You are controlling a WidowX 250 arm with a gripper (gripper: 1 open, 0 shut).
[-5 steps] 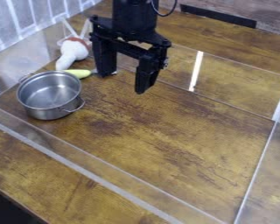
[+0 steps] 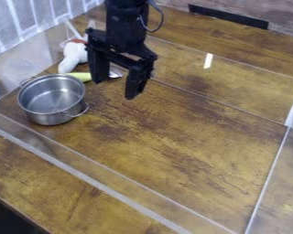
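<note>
My black gripper (image 2: 117, 66) hangs over the upper left of the wooden table, open, its dark fingers pointing down. Below it and to the left stands a steel pot (image 2: 48, 98). A yellow-green item (image 2: 81, 77) lies just behind the pot, partly near the gripper's left side; a small metallic piece beside it is too small to make out. A white plush-like object (image 2: 72, 55) sits at the back left, beside the arm.
The wooden table (image 2: 186, 146) is bare in the middle, right and front. Clear panels edge it on the left and right. A small white strip (image 2: 208, 61) shows at the back right.
My gripper has moved to the left and a little down in the view, closer to the white object and the pot's back side. The objects have stayed in place.
</note>
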